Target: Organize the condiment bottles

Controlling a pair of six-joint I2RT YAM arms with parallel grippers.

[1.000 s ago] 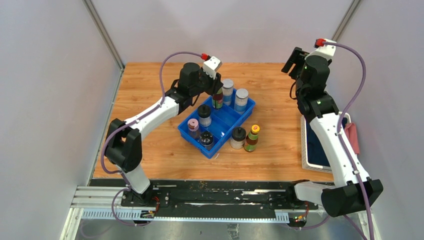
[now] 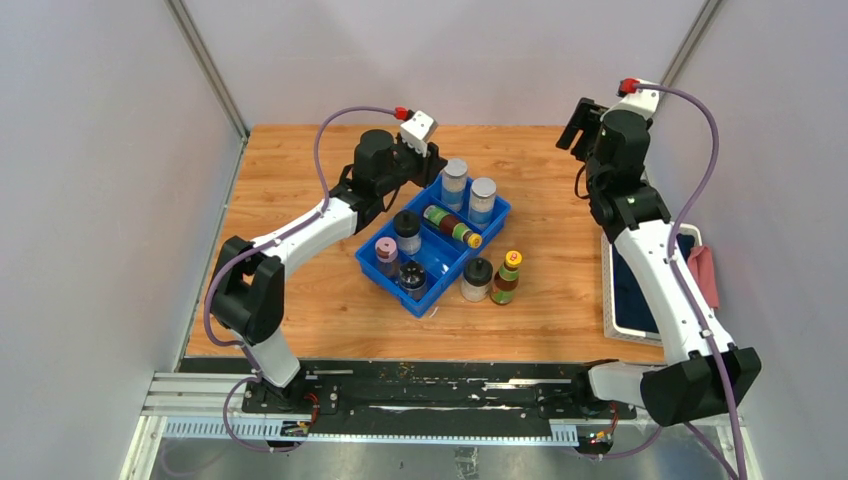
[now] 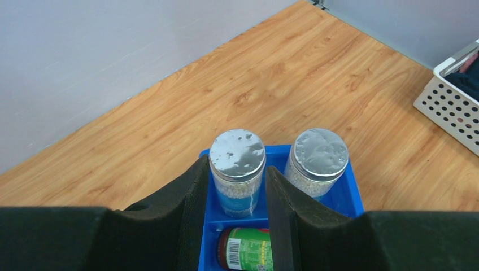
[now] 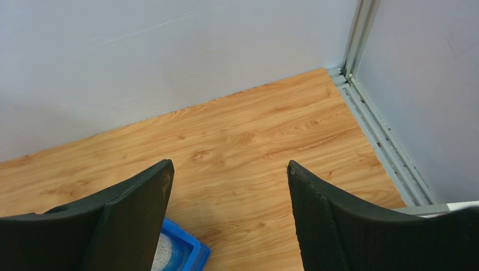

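Note:
The blue divided caddy (image 2: 365, 262) holds two silver-lidded jars (image 3: 237, 175) (image 3: 317, 161), a green-labelled bottle (image 2: 452, 228) lying on its side, two dark-lidded shakers (image 2: 408, 231) (image 2: 412, 281) and a pink-lidded one (image 2: 387, 256). Outside it, at the front right, stand a black-lidded jar (image 2: 476, 280) and a yellow-capped bottle (image 2: 506, 278). My left gripper is over the caddy's back end, fingers either side of the view of a silver-lidded jar; whether it grips anything is unclear. My right gripper is apart in the air at the back right, fingers spread, empty.
A white basket (image 2: 611, 290) with dark and pink cloth lies under the right arm. The table (image 2: 540, 200) is otherwise clear behind and right of the caddy; walls close in the back and sides.
The green-labelled bottle was upright under my left gripper and now lies on its side in the caddy. The right arm has moved slightly left.

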